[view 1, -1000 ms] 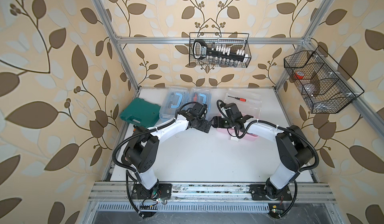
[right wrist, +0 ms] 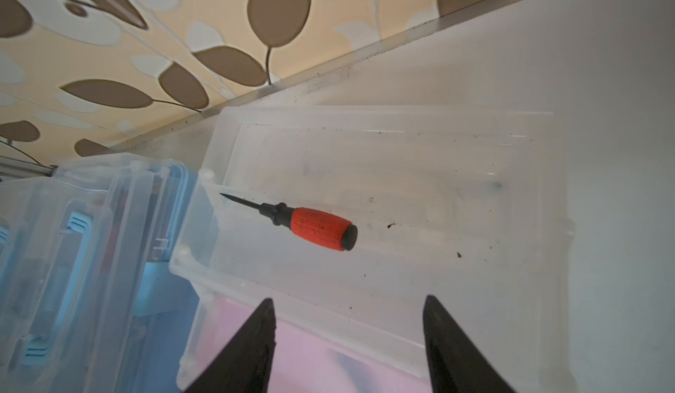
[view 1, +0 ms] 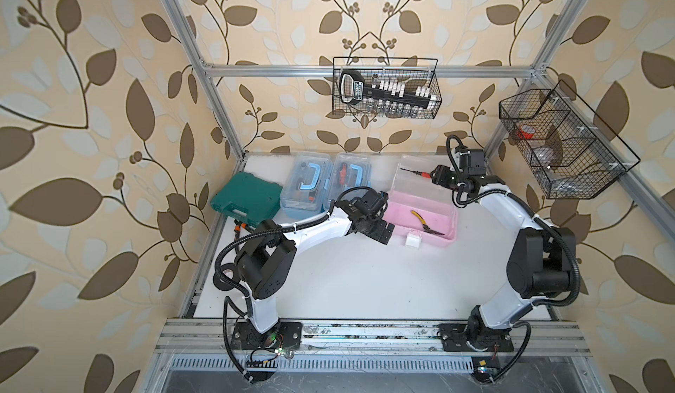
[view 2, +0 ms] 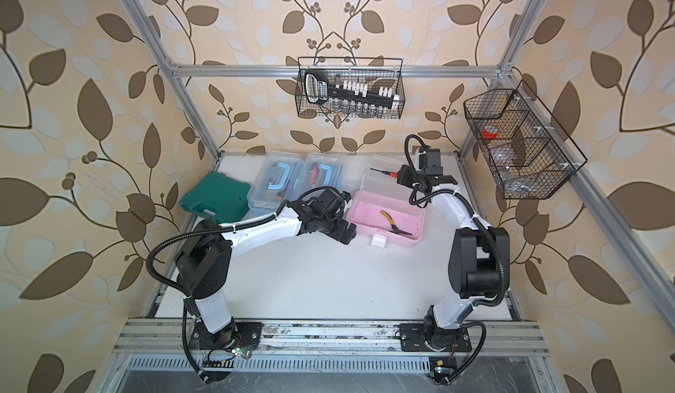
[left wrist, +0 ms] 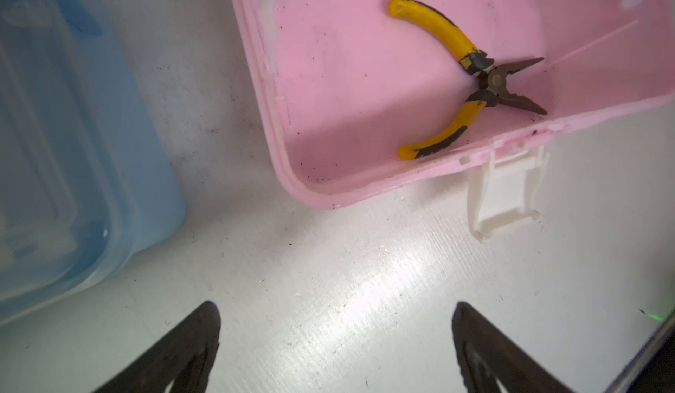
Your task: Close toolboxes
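Note:
A pink toolbox [left wrist: 351, 55] stands open, yellow-handled pliers [left wrist: 429, 20] in its base and its clear lid [right wrist: 436, 182] lying back with a red screwdriver [right wrist: 320, 227] on it. My left gripper is open over the bare table at the front-left of the pink box, nothing between its fingers. My right gripper hovers over the lid, its fingers apart and empty. Two blue toolboxes with clear lids [view 1: 306, 178] [view 1: 351, 171] lie shut to the left, and a green case [view 1: 242, 192] lies at the far left.
Wire baskets hang on the back wall [view 1: 386, 104] and on the right wall [view 1: 562, 154]. The table's front middle [view 1: 379, 280] is clear. A dark tool lies below the green case, partly hidden by my left arm.
My right gripper has moved from over the pink base to the back right, over the lid. My left gripper has shifted slightly right and forward.

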